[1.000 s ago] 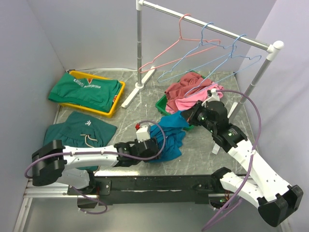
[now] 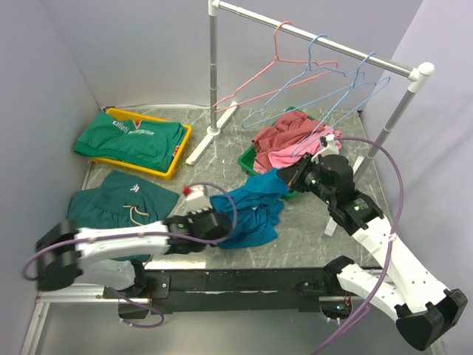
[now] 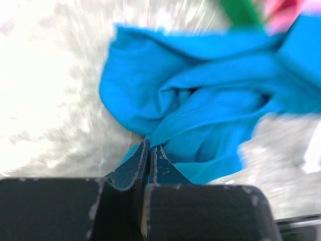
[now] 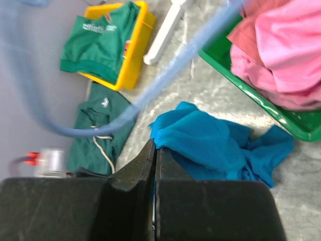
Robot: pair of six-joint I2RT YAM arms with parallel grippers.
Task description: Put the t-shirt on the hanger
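Note:
A crumpled blue t-shirt (image 2: 255, 214) lies on the counter below the rack, one part raised. My left gripper is shut on its near part, the cloth bunched at the fingertips. My right gripper is shut on the raised edge of the same shirt at the upper right of it. Pink and blue hangers (image 2: 310, 74) hang on the metal rail (image 2: 340, 48) above. A blue hanger crosses close in front of the right wrist view, blurred.
A green bin (image 4: 225, 68) of pink clothes stands behind the shirt. A yellow bin (image 2: 166, 170) with green fabric is at the back left; a dark green garment (image 2: 111, 200) lies at the left. The rack's posts and feet flank the work area.
My left arm has shifted leftward and toward the front, blurred in the top view now. My right arm stays nearly still, holding the shirt's raised part.

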